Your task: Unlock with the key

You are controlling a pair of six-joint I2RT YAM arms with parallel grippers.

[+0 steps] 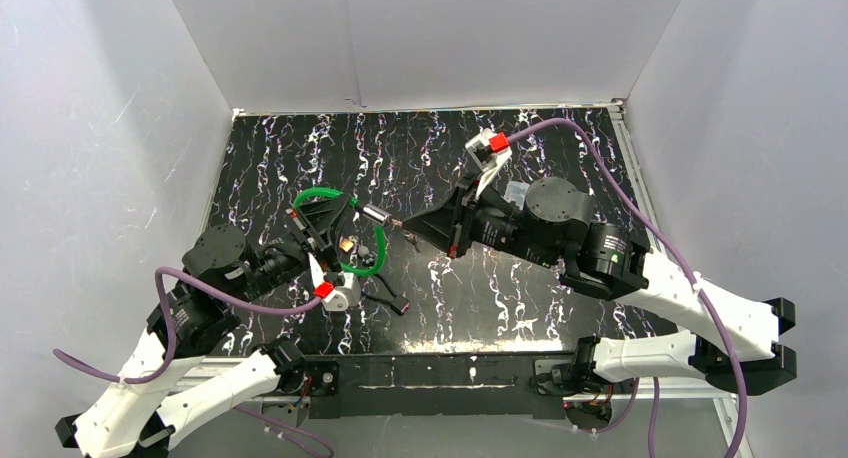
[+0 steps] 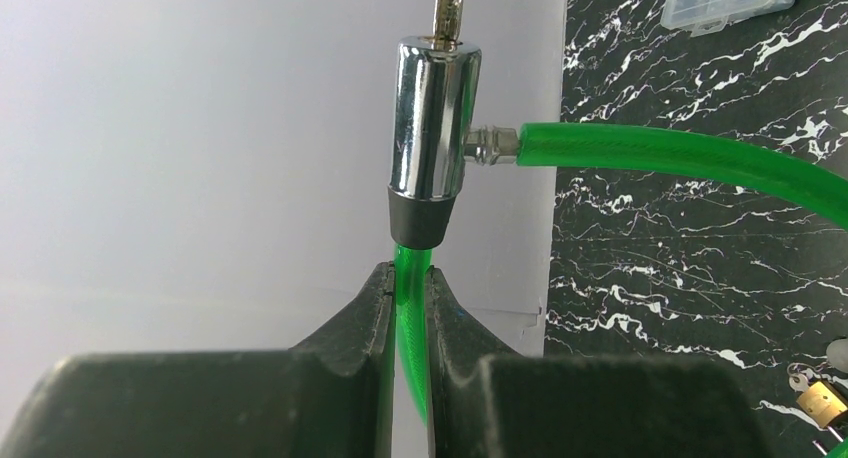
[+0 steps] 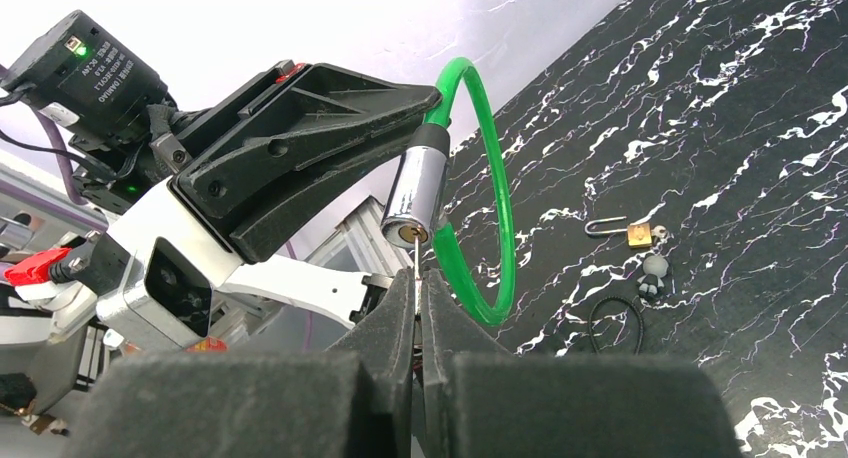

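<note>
A chrome lock cylinder (image 2: 430,118) on a green cable (image 2: 680,153) hangs between my two grippers. In the left wrist view, my left gripper is shut on the cable just below the cylinder's black collar. The cable's side fitting (image 2: 492,145) is still joined to the cylinder. My right gripper is shut on the key (image 3: 417,250), whose head is hidden between the fingers. Its thin shaft meets the keyhole face of the cylinder (image 3: 412,193); how deep it sits cannot be told. From above, the left gripper (image 1: 352,204) and right gripper (image 1: 406,224) face each other.
On the dark marbled table lie a small brass padlock (image 3: 639,235), a grey round object (image 3: 655,267) and a black strap (image 3: 610,303). A clear plastic box (image 2: 725,0) is farther off. Beneath the right arm the table is largely bare.
</note>
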